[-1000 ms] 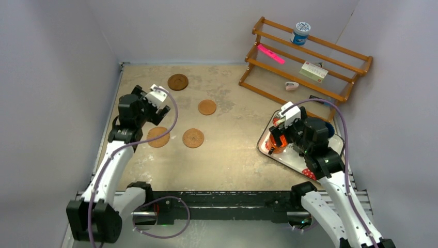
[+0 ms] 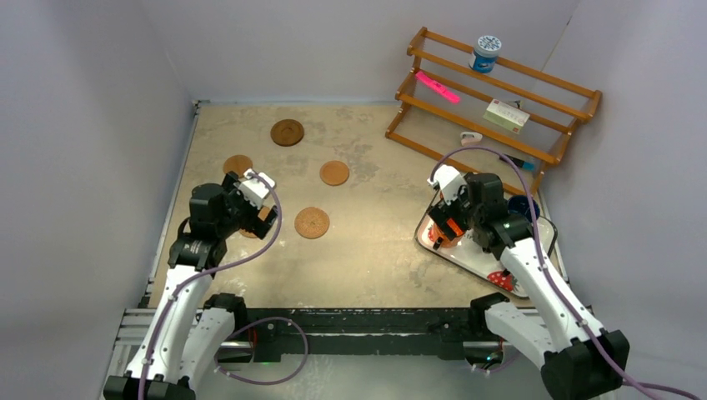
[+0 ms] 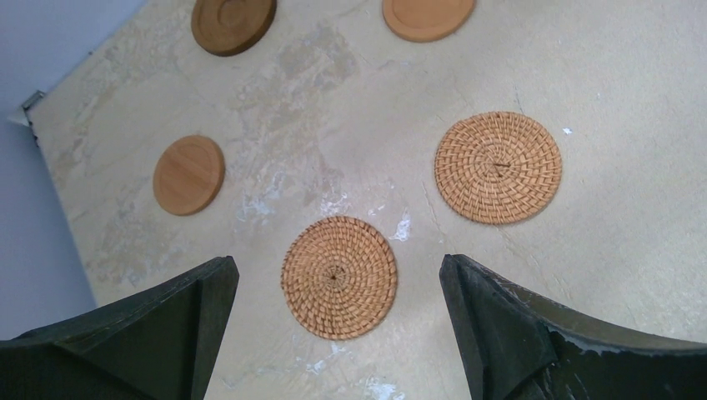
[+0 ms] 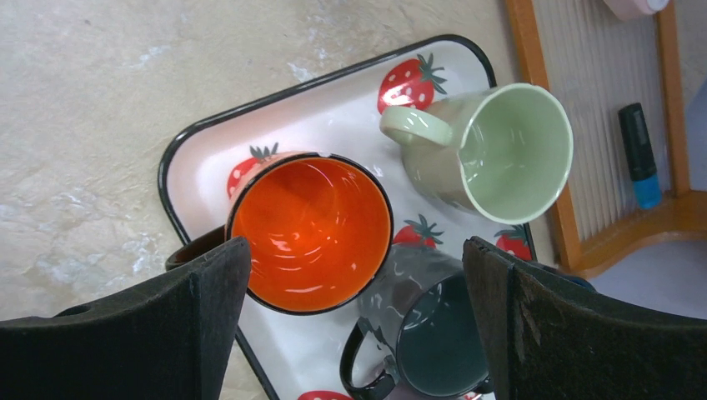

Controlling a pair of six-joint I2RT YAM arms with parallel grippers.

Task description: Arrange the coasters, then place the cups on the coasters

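Three cups show on the strawberry tray in the right wrist view: an orange-lined cup [image 4: 313, 233] with a black rim, a pale green cup [image 4: 508, 154] standing upright, and a dark grey cup [image 4: 442, 333]. My right gripper is open above them, the orange-lined cup mostly between its fingers. Two woven coasters, one lower [image 3: 338, 277] and one to the right [image 3: 498, 167], lie flat under my open left gripper, which has nothing between its fingers. Plain wooden coasters [image 3: 189, 175] and a darker one [image 3: 233, 21] lie beyond.
The tray [image 2: 475, 265] stands at the table's right, partly covered by the right arm. Behind it leans a wooden rack [image 2: 500, 67] holding a blue tub [image 2: 484, 55], a box [image 2: 506, 116] and a pink item [image 2: 438, 87]. The table's middle front is bare.
Over the last second my left gripper has come toward the front, over a woven coaster. My right gripper has shifted slightly about the tray, with the cups still there.
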